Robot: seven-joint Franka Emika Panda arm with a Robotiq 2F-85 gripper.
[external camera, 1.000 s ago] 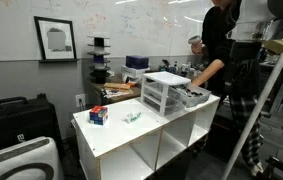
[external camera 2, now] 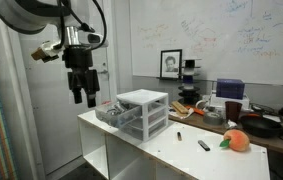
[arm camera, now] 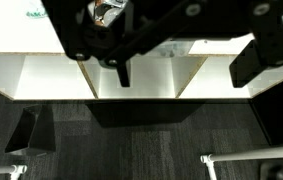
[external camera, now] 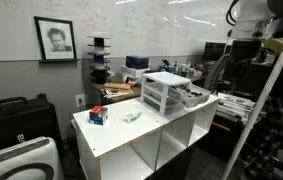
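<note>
In exterior view 2 my gripper hangs pointing down at the left, near the clear bin at the end of the white shelf unit. The wrist view shows my gripper open, its dark fingers well apart with nothing between them. Below it lie the shelf's front edge and empty compartments. On the white top stands a drawer unit, with the bin of mixed items beside it. A small red and blue box and a pale greenish item rest towards the other end.
An orange round object and a dark marker-like item lie on the white top. Behind stands a wooden table with a dark pan. A white post rises at the right. Much of the white top is clear.
A person who was leaning over the bin has withdrawn to the right and is now mostly out of exterior view 1. The drawer unit and the red and blue box have stayed put.
</note>
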